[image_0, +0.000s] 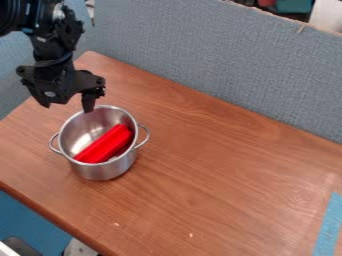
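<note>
A steel pot (100, 168) with two side handles sits on the wooden table at the left. A red cylinder (104, 143) lies inside it at a slant. The black gripper (67, 101) hangs above and just behind the pot's left rim, its fingers spread open with nothing seen between them.
The wooden table (227, 180) is bare to the right of the pot. Grey padded panels (227, 70) line the back and left. The table's front left edge runs close by the pot, with a blue surface beyond it.
</note>
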